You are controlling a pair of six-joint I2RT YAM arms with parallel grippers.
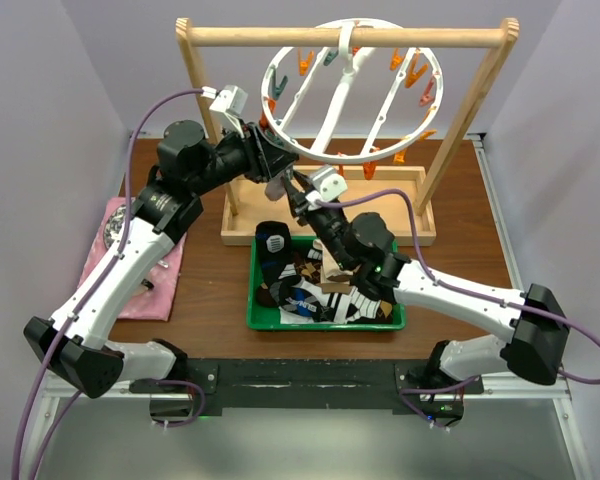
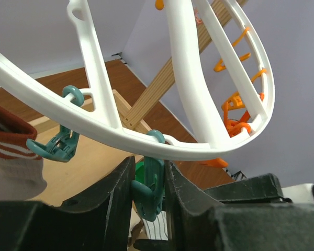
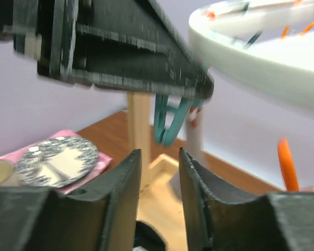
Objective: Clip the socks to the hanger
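Observation:
A white round hanger [image 1: 350,155] with coloured clips hangs from a wooden frame [image 1: 350,36]. My left gripper has its fingers either side of a teal clip [image 2: 149,198] on the rim; its grip is unclear. Another teal clip [image 2: 57,149] hangs beside it, near a grey sock with a red-brown cuff [image 2: 13,167]. My right gripper sits just below a teal clip, fingertips part open with nothing visible between them. A green bin [image 1: 325,325] of socks lies below.
The frame's wooden base [image 1: 410,230] stands behind the bin. A pink cloth [image 1: 150,300] with items lies at left. Grey walls flank the table, and both arms crowd the hanger's near rim.

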